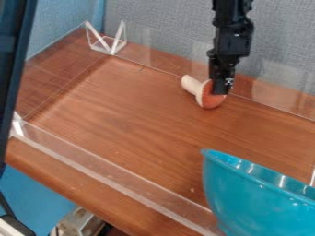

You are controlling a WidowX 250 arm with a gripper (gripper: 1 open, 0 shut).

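Observation:
My black gripper [219, 81] reaches down from the top right, shut on a mushroom-like toy with a white stem [191, 85] and a reddish-orange cap [208, 100]. The toy is at the back of the wooden table [123, 120], its stem pointing to the upper left. Whether it touches the tabletop is hard to tell.
A large turquoise bowl [252, 198] fills the lower right. A white wire-like stand [106, 41] is at the back left. Clear low walls edge the table. The middle and left of the wooden surface are free.

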